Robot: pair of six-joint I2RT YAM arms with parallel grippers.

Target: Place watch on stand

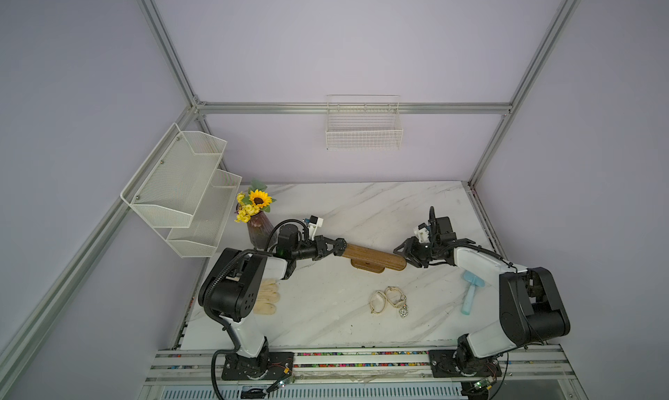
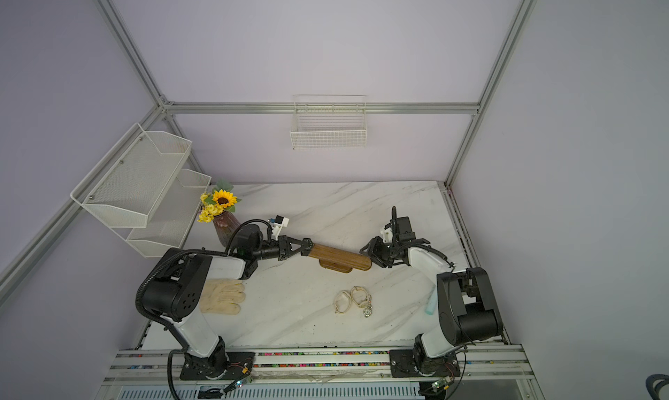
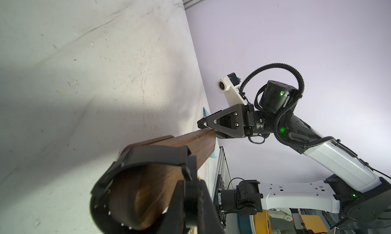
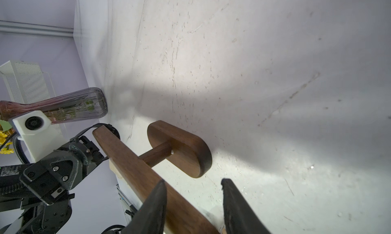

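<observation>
A wooden T-bar watch stand (image 1: 373, 255) rises from an oval base (image 4: 179, 148) at mid table. My left gripper (image 1: 335, 246) is shut on a black watch band looped round the left end of its bar. My right gripper is part open at the bar's right end; whether it touches the wood is unclear. In front of the stand lie two gold-toned watches or bands, the left one (image 1: 371, 302) a plain loop, the right one (image 1: 402, 311) with a round face.
A vase of sunflowers (image 1: 258, 229) stands at back left, beige gloves (image 1: 267, 302) lie front left, and a light blue tool (image 1: 468, 299) lies at the right. The back middle is clear.
</observation>
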